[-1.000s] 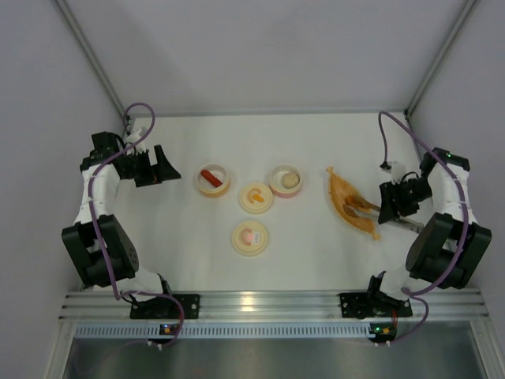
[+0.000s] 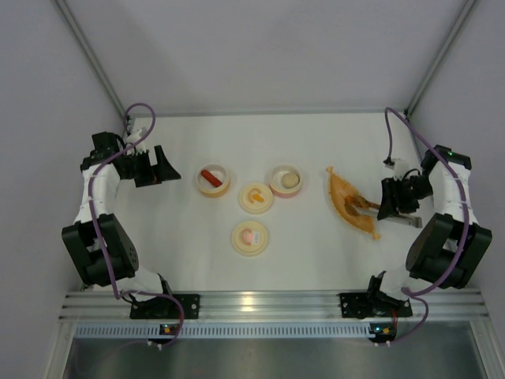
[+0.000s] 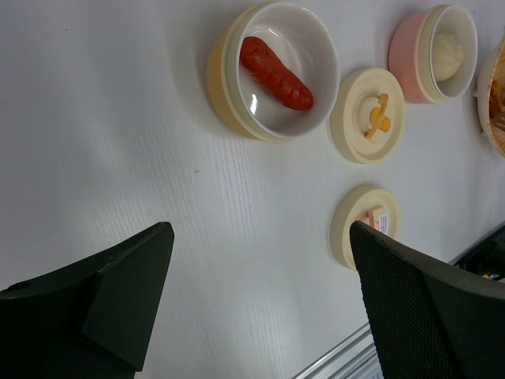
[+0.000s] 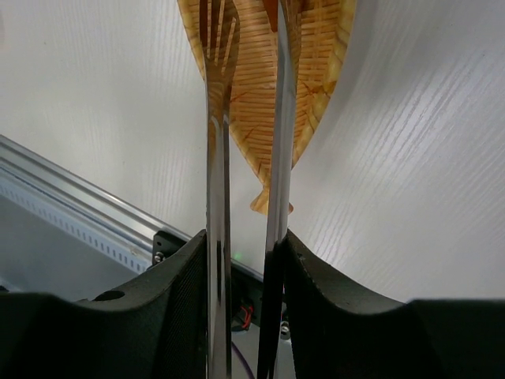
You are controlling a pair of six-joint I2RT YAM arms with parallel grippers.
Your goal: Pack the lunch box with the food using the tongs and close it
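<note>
A yellow-rimmed bowl (image 2: 223,185) holds a red sausage (image 3: 276,73); a pink bowl (image 2: 286,192) holds a pale round item (image 2: 289,179). Two cream lids (image 2: 266,205) (image 2: 240,242) with small toppers lie between and in front. An orange leaf-shaped basket (image 2: 341,188) lies at right, a pair of silver metal tongs with a fork-shaped tip (image 4: 280,158) over it. My right gripper (image 2: 390,204) is at those tongs; whether it grips them is unclear. My left gripper (image 2: 155,168) stands open and empty left of the yellow bowl.
The white table (image 2: 173,237) has free room at left, back and front centre. A metal rail (image 2: 260,298) runs along the front edge.
My right gripper and the upper part of its arm have shifted slightly in the top view. The left arm, bowls and lids have not moved.
</note>
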